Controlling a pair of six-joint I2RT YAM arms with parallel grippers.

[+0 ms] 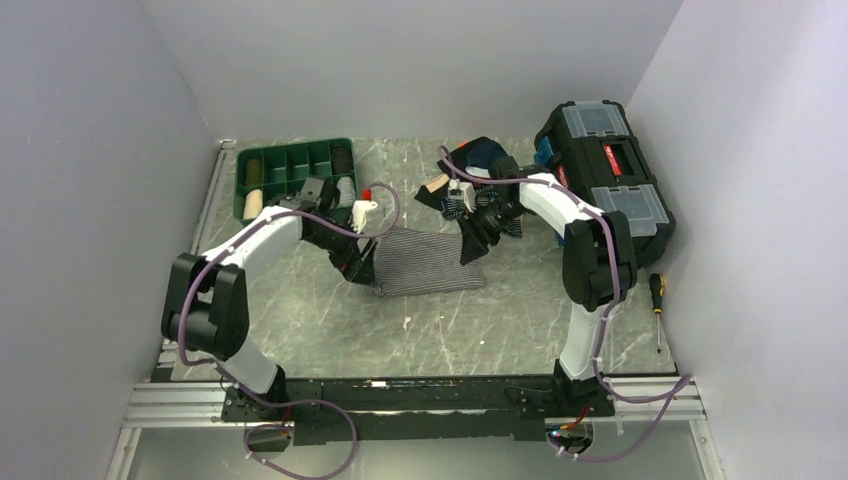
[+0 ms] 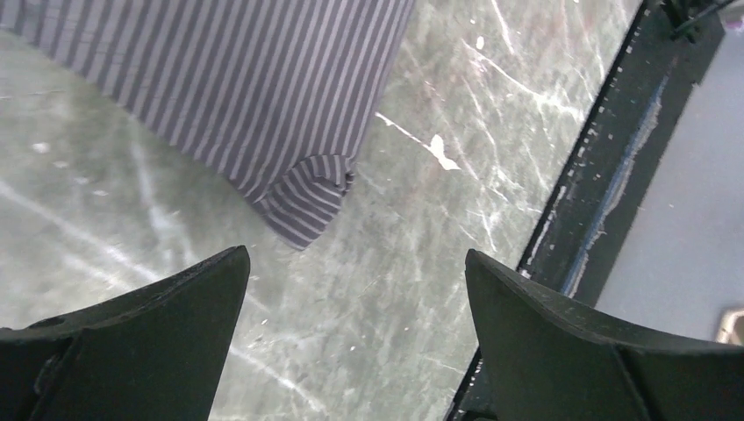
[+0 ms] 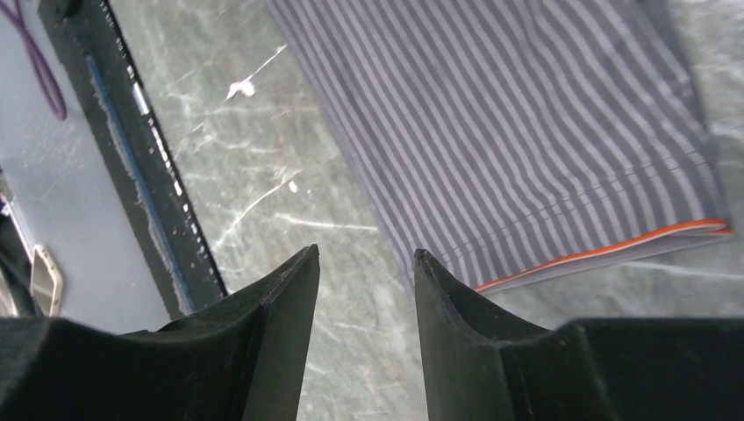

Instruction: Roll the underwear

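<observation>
A grey-and-dark striped piece of underwear [image 1: 425, 265] lies spread flat on the marble table between both grippers. In the left wrist view, one corner [image 2: 303, 197] is turned over into a small fold, below which my left gripper is open with nothing between its fingers. In the right wrist view, an orange-edged end [image 3: 605, 237] of the cloth shows beside my right gripper, whose fingers stand partly apart with the cloth's corner behind them, none visibly held.
A green divided organizer [image 1: 295, 160] with rolled items is at the back left. A clothing pile [image 1: 478, 150] lies at the back centre. A black toolbox [image 1: 600, 170] and screwdriver [image 1: 657, 295] are at the right. The front of the table [image 1: 430, 340] is clear.
</observation>
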